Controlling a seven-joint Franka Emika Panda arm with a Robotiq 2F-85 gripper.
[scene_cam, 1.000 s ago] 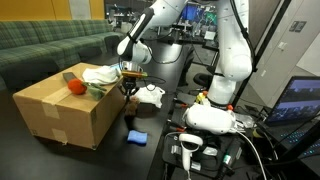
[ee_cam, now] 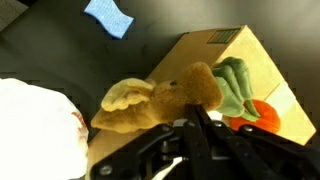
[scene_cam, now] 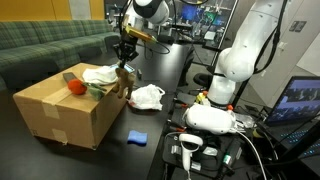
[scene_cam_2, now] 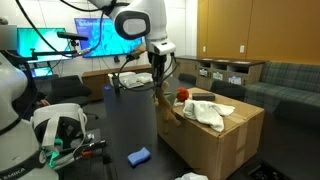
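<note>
A brown plush toy hangs from my gripper, beside the upper edge of the cardboard box. In the second exterior view the plush toy dangles in front of the box's side, below the gripper. Seen from the wrist, the tan and brown toy stretches out from the dark fingers, which are shut on one end of it. Just where the fingers pinch is partly covered by its fabric.
On the box lie an orange round thing, a green cloth item and a white cloth. A blue sponge rests on the dark table, and a white cloth or bag lies right of the box.
My gripper has risen from low beside the box, lifting the brown plush toy with it to about the height of the box's top. The box and sponge have stayed put.
</note>
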